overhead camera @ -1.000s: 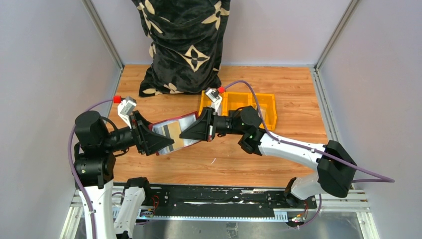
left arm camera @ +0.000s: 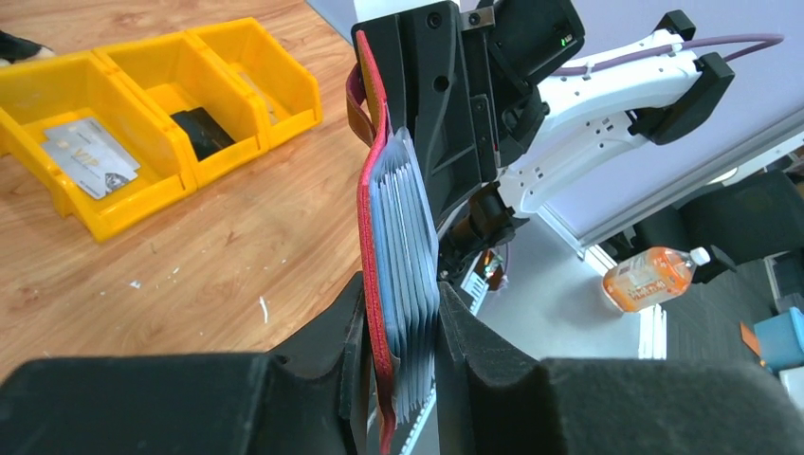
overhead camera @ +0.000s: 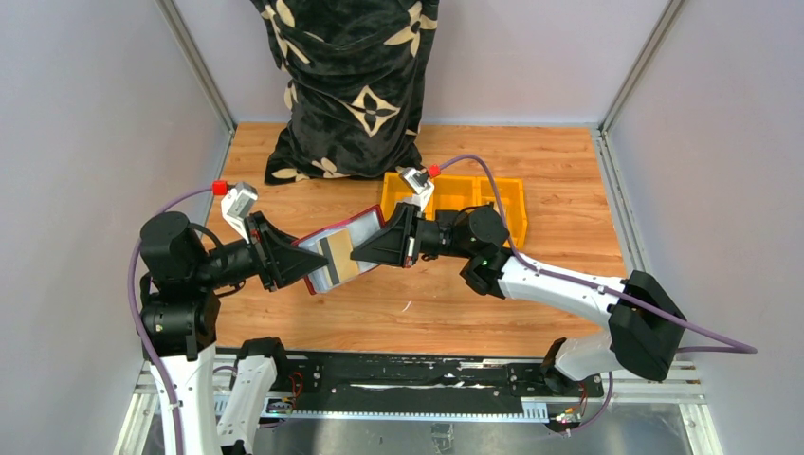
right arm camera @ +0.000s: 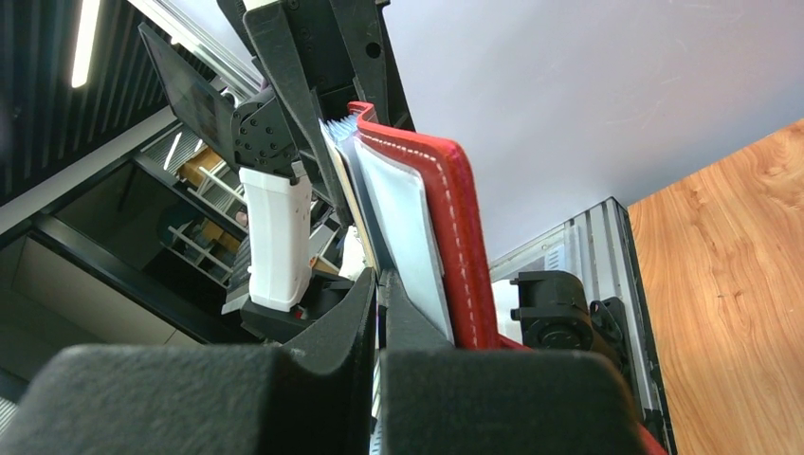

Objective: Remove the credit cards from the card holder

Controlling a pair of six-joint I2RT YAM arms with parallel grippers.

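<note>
Held in mid-air between both arms is the red card holder (overhead camera: pixel 337 251), with clear sleeves and a tan-striped card inside. My left gripper (overhead camera: pixel 308 256) is shut on it; in the left wrist view its edge stands upright between the fingers, sleeves stacked beside the red cover. My right gripper (overhead camera: pixel 365 254) reaches over the holder's other end. In the right wrist view its fingertips are shut at the sleeves, next to the red cover (right arm camera: pixel 460 246); whether anything thin is pinched between them I cannot tell.
Behind the arms, an orange compartment tray (overhead camera: pixel 509 199) on the table holds cards (left arm camera: pixel 90 156) and a dark flat item (left arm camera: pixel 201 133). A dark patterned cloth (overhead camera: pixel 346 95) hangs at the back. The front of the table is clear.
My right gripper has shifted slightly to the right over the last second, and the card holder has moved slightly with it. The left arm looks still.
</note>
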